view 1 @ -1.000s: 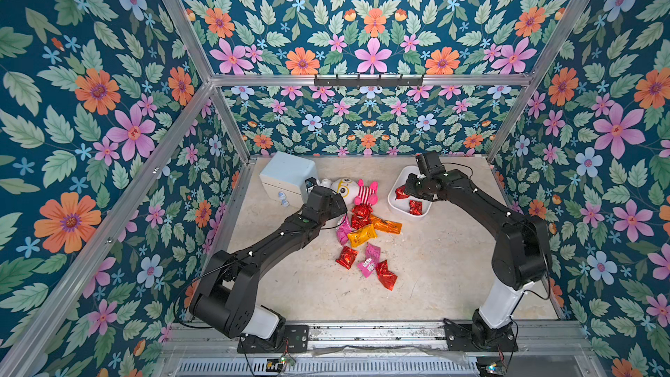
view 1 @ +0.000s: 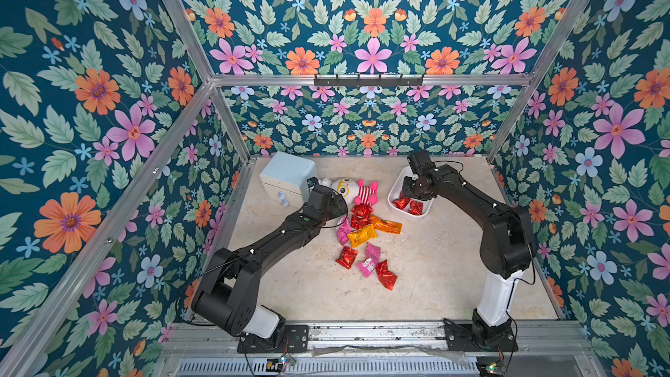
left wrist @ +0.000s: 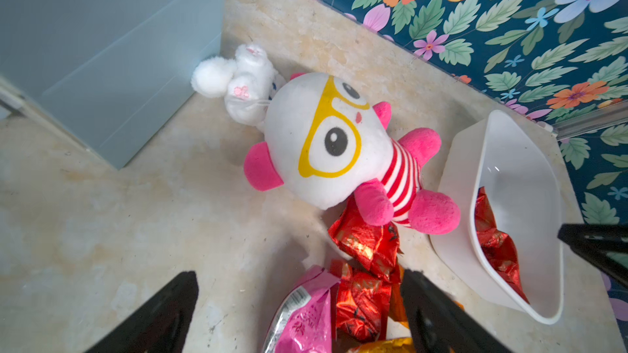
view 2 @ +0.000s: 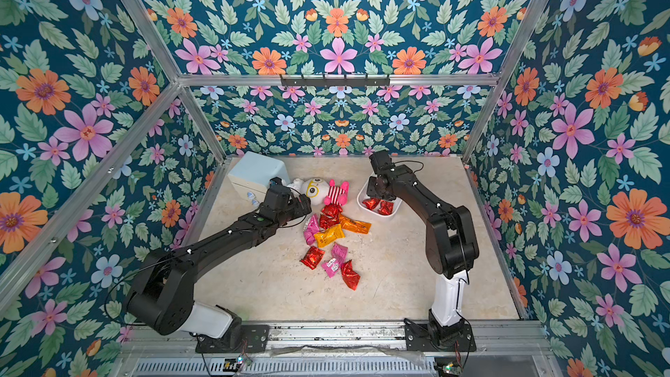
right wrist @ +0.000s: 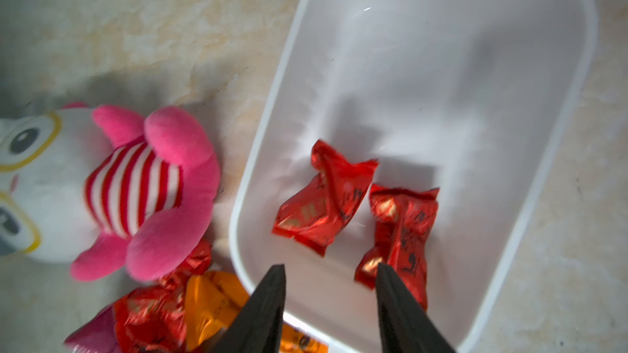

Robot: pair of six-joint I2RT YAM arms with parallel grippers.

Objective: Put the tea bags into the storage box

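In the right wrist view the white storage box point(right wrist: 418, 78) holds a red tea bag point(right wrist: 327, 196) and, to its right, a second red tea bag point(right wrist: 405, 232). My right gripper is over the box's near end, its fingers parted and nothing between them. In the top left view, loose tea bags lie mid-table: a yellow one point(view 1: 362, 236), an orange one point(view 1: 386, 224), a pink one point(view 1: 369, 262), a red one point(view 1: 385, 275) and several others. My left gripper stands open above a pink tea bag point(left wrist: 302, 313) and red ones point(left wrist: 361, 304), gripping nothing.
A plush toy point(left wrist: 333, 137) lies between the storage box and the pale blue box point(view 1: 287, 171) at the back left. Beside the plush toy is a small white fluffy toy point(left wrist: 248, 85). The front of the table is bare on both sides.
My right arm has shifted left over the box. Inside, the left red tea bag sits nearer the front than before. The left arm has stayed still.
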